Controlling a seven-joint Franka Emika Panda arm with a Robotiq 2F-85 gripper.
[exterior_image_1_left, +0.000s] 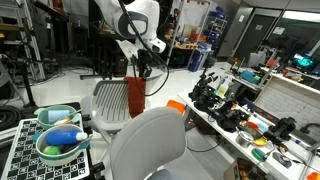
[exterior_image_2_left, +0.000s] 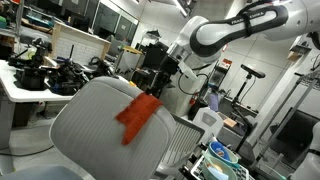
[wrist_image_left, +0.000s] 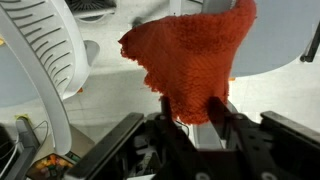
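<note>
A red cloth (exterior_image_2_left: 137, 117) hangs over the top edge of a light grey chair back in exterior view 2. The same cloth (exterior_image_1_left: 136, 96) hangs down in exterior view 1, under the white arm. My gripper (exterior_image_2_left: 157, 85) is right at the cloth's upper end, pointing down. In the wrist view the cloth (wrist_image_left: 190, 60) fills the middle, and its near end lies between the dark fingers of my gripper. The fingers stand apart; whether both touch the cloth is hard to see.
An empty grey chair (exterior_image_1_left: 150, 145) stands in front. Left of it, a bowl (exterior_image_1_left: 62, 145) with a blue item sits on a black and white checkered board. A cluttered white table (exterior_image_1_left: 225, 115) runs along the right.
</note>
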